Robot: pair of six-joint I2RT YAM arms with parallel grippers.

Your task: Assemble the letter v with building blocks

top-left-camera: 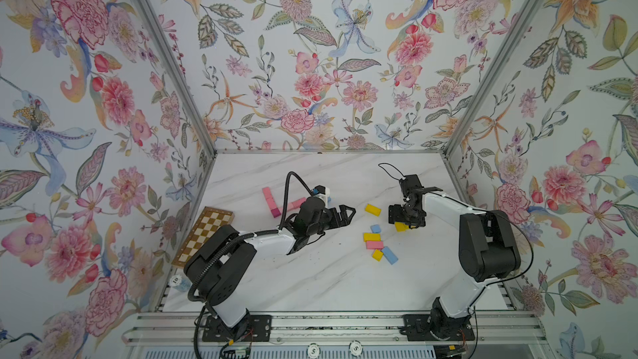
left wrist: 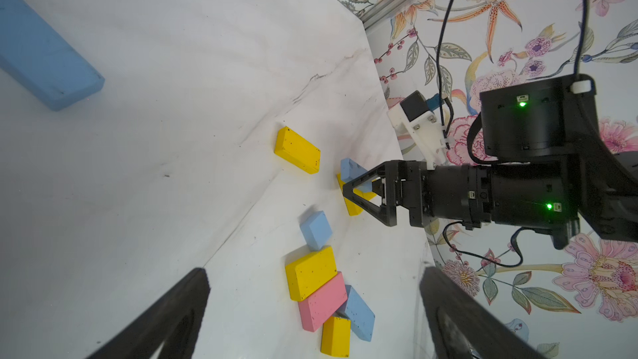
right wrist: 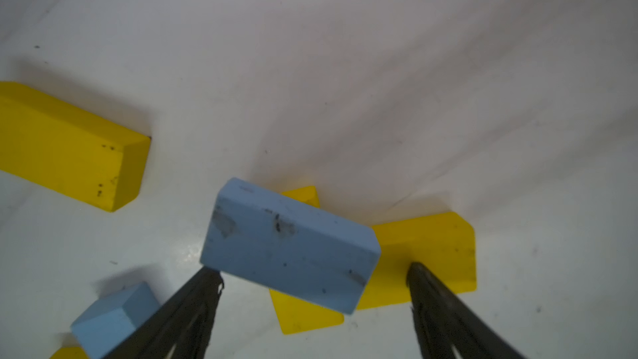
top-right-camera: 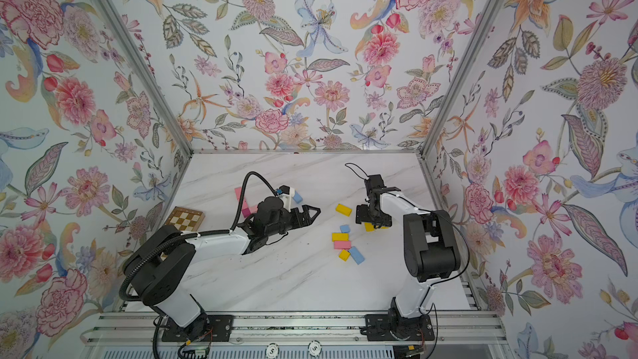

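My right gripper (top-left-camera: 404,218) hangs open low over a blue block (right wrist: 285,239) lying across two yellow blocks (right wrist: 418,259); the block sits between and just beyond its fingertips in the right wrist view. My left gripper (top-left-camera: 339,216) is open over the middle of the table, holding nothing. Near the right gripper lie a lone yellow block (top-left-camera: 372,209), a small blue block (left wrist: 315,229) and a group of yellow (left wrist: 310,272), pink (left wrist: 322,302) and blue (left wrist: 359,312) blocks. Pink blocks (top-left-camera: 269,196) at the back left are partly hidden by the left arm.
A blue block (left wrist: 46,53) lies near the left gripper. A checkered board (top-left-camera: 206,232) rests at the table's left edge. The marble table (top-left-camera: 319,279) is clear at the front centre and along the back.
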